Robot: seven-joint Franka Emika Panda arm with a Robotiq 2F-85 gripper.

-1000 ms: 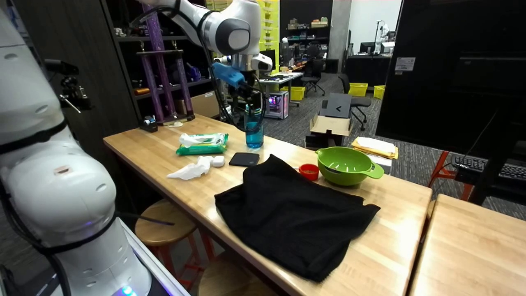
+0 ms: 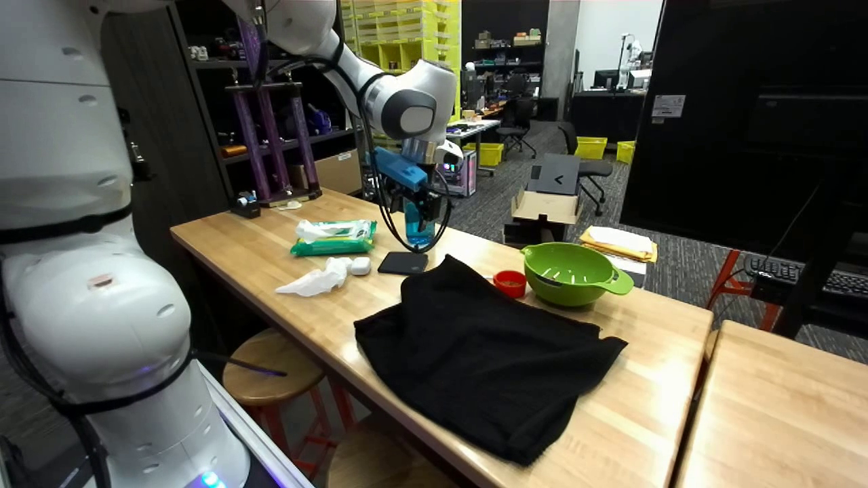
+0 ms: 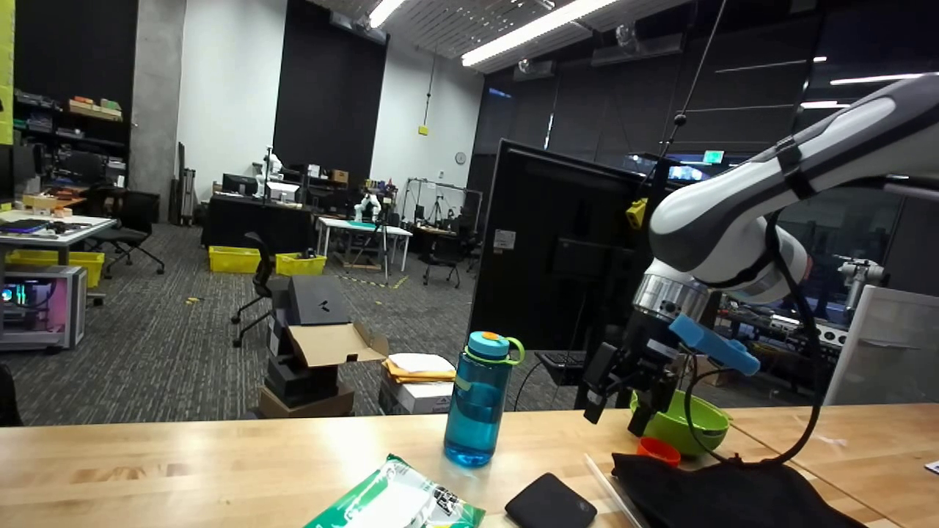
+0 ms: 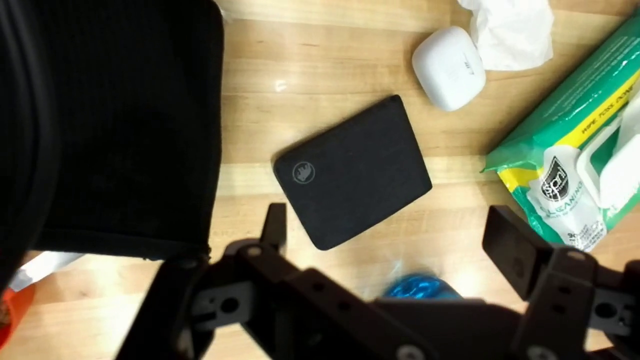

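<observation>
My gripper is open, its two fingers wide apart with nothing between them, hanging above the table. Beneath it in the wrist view lies a flat black pouch (image 4: 357,174) with a small round logo. The top of a blue water bottle (image 4: 423,287) shows at the lower middle of that view, partly covered by the gripper body; the bottle (image 3: 477,409) stands upright in exterior view 2. A black cloth (image 2: 496,350) is spread over the table's middle. Beside it are a small red cup (image 2: 510,283) and a green colander bowl (image 2: 571,274).
A green pack of wipes (image 2: 333,237), a white rounded case (image 4: 448,68) and a crumpled tissue (image 2: 315,279) sit on the left part of the table (image 2: 244,236). Bare wood shows at the table's right end.
In exterior view 1 the arm and gripper have moved a little to the right and lower. The objects on the table stay where they were.
</observation>
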